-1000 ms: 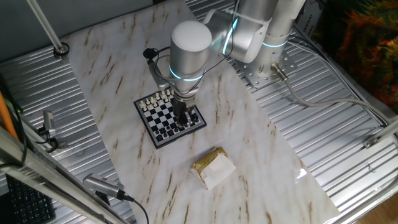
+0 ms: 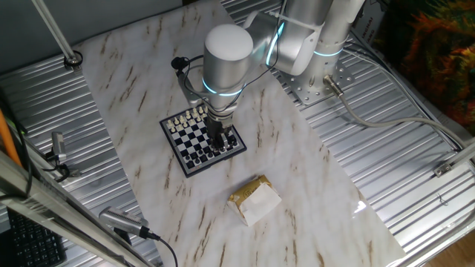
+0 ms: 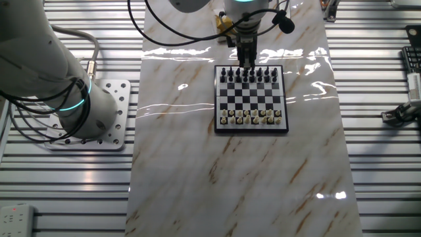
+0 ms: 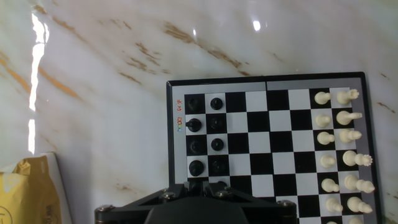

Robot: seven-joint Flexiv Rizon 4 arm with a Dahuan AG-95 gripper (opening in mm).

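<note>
A magnetic chessboard (image 3: 218, 99) with a dark frame lies flat on the marble table. In the wrist view, black pieces (image 4: 196, 167) line its left side and white pieces (image 4: 357, 158) its right, with the middle squares empty. My gripper (image 3: 247, 66) points down over the black pieces' side of the board. Its fingertips look close together in the wrist view, at the bottom edge, and cover some of the black pieces. Whether they touch or have a piece between them is hidden.
A gold and white packet (image 2: 254, 200) lies on the table apart from the board, on the black pieces' side. Bare marble surrounds the board. A camera (image 2: 125, 222) on a mount stands off the table's edge.
</note>
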